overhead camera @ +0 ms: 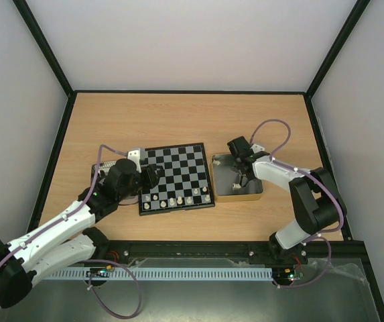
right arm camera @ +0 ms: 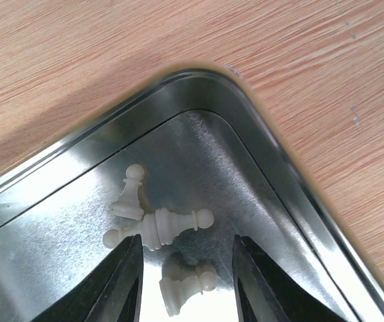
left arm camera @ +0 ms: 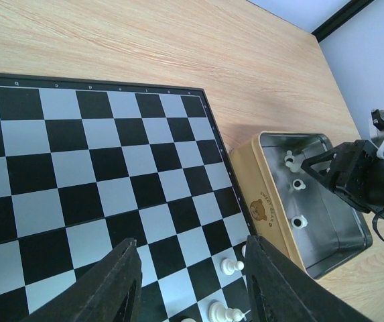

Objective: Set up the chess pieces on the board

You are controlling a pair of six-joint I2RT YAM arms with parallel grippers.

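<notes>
The chessboard (overhead camera: 177,168) holds several white pieces along its near rows, among them a pawn (left arm camera: 230,265). A tan-rimmed metal box (left arm camera: 279,215) to its right holds white pieces lying on their sides, including a pawn (right arm camera: 128,194) and two beside it. My right gripper is over these pieces, open, nothing between its fingers. My left gripper hangs open over the board's left part, empty.
Another container, partly hidden under my left arm, sits left of the board. Bare wooden table (overhead camera: 178,114) lies behind board and box.
</notes>
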